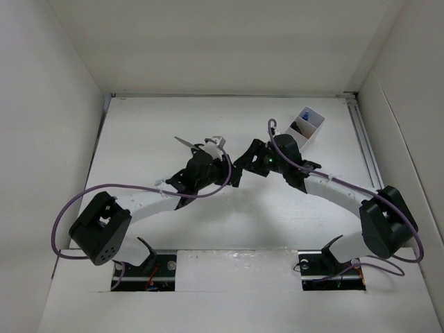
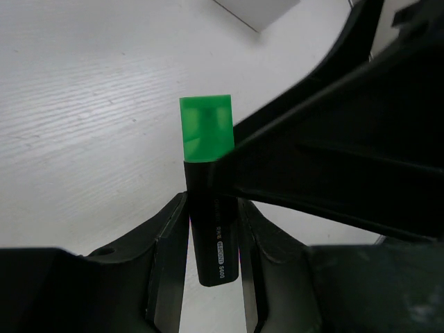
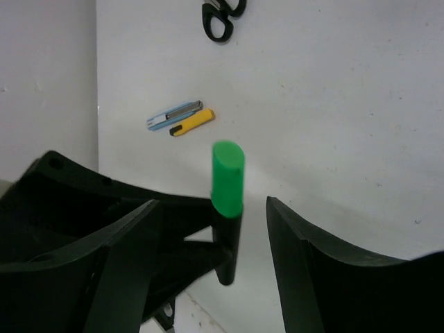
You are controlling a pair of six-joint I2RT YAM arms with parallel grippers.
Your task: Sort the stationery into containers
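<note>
My left gripper holds a green-capped black marker (image 2: 207,128) upright near the middle of the table. My right gripper is at the same marker, its fingers around or beside it; whether they touch it is unclear. In the right wrist view, black scissors (image 3: 218,26), a blue cutter (image 3: 173,114) and a yellow cutter (image 3: 191,122) lie on the table.
A white compartmented container (image 1: 313,119) with small items in it stands at the back right. The front of the table (image 1: 229,222) is clear. Walls bound the sides and back.
</note>
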